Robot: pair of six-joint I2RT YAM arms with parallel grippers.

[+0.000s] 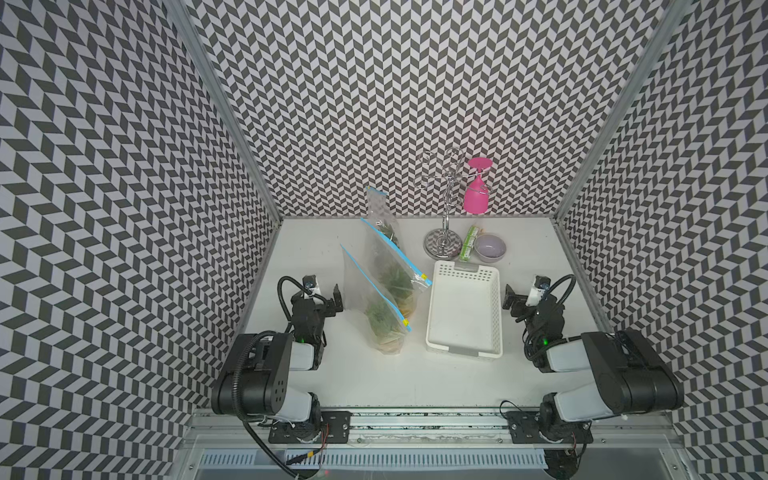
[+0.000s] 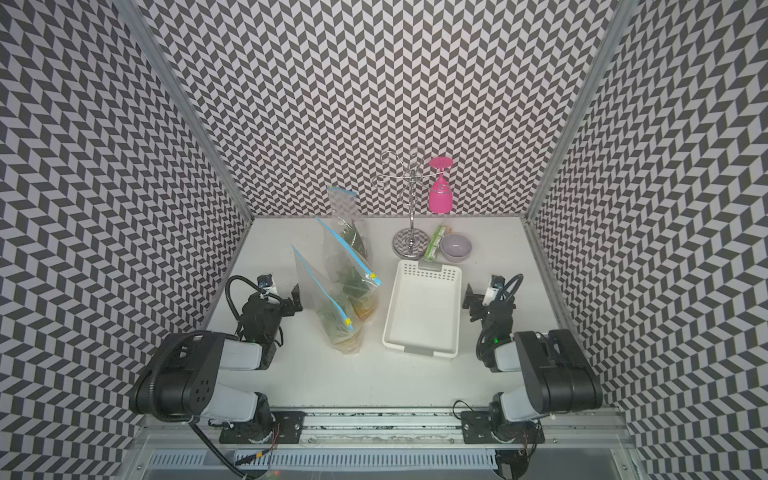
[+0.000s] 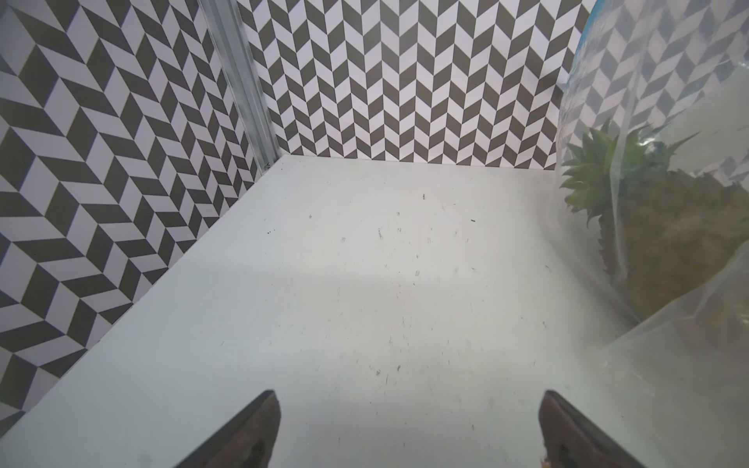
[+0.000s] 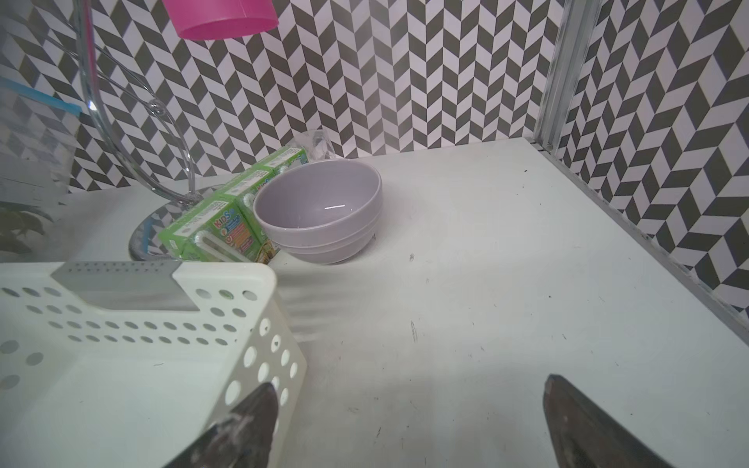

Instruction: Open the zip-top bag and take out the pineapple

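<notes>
Clear zip top bags with blue zip strips stand left of centre, each with a pineapple inside. The front bag (image 1: 356,280) has its yellow slider (image 1: 406,323) at the right end of the strip; its pineapple (image 1: 385,320) shows through the plastic. Just behind stands a second bag (image 2: 337,248), also with a yellow slider, and a third (image 2: 345,206) is farther back. In the left wrist view a pineapple (image 3: 678,226) shows through plastic at right. My left gripper is open and empty, left of the bags. My right gripper is also open and empty, right of the basket.
An empty white basket (image 1: 497,316) stands between the bags and my right arm. Behind it are a metal rack (image 1: 446,212) holding a pink goblet (image 1: 477,197), green cartons (image 1: 469,242) and a lilac bowl (image 1: 490,248). The table's front is clear.
</notes>
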